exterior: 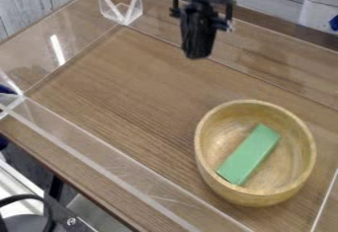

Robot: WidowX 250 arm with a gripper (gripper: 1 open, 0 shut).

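Note:
My gripper (197,46) hangs over the back of the wooden surface at the top centre, dark and shut, with nothing visible between its fingers. A wooden bowl (211,137) sits at the lower right with a green block (250,154) lying in it. The gripper is well behind and above the bowl, apart from it.
A clear plastic piece (121,7) stands at the back left. The middle and left of the wooden surface (106,88) are clear. Black cables (40,212) lie at the lower left corner.

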